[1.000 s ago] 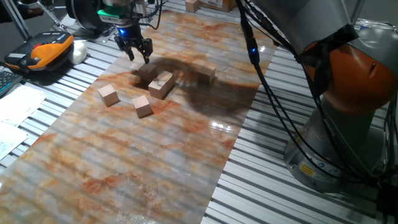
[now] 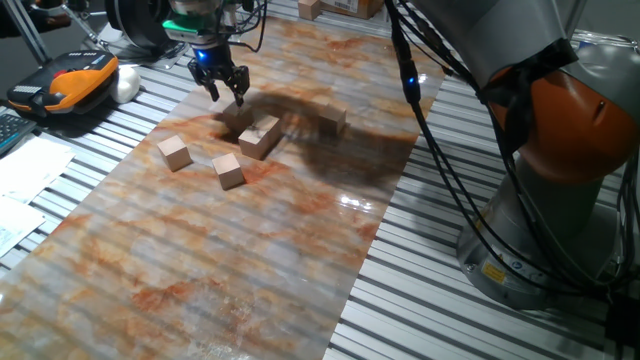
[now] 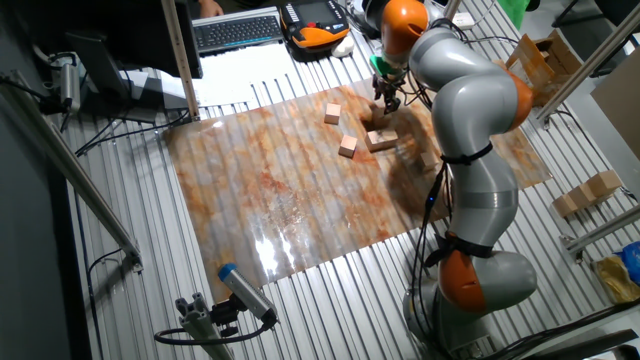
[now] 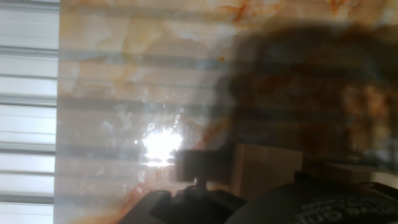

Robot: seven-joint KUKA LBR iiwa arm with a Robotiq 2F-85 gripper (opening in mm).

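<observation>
My gripper (image 2: 226, 99) hangs above the far part of the marbled sheet, its fingers spread and nothing visible between them. Just below it in exterior view 1 is a shaded wooden cube (image 2: 238, 117); a gap seems to separate them. A longer wooden block (image 2: 260, 138) lies right beside that cube. Two more cubes, one at left (image 2: 174, 152) and one nearer the camera (image 2: 228, 171), rest on the sheet, and another cube (image 2: 332, 120) sits to the right in the arm's shadow. In the wrist view, dark gripper parts partly cover a wooden block (image 4: 267, 167) at the bottom.
An orange and black device (image 2: 66, 84) and a white round object (image 2: 125, 84) stand left of the sheet. Cables hang along the arm. Spare wooden blocks (image 3: 588, 194) lie at the right in exterior view 2. The near half of the marbled sheet (image 2: 200, 270) is bare.
Over the last second my gripper has shifted slightly to the right and a little down in exterior view 1. The blocks have not moved.
</observation>
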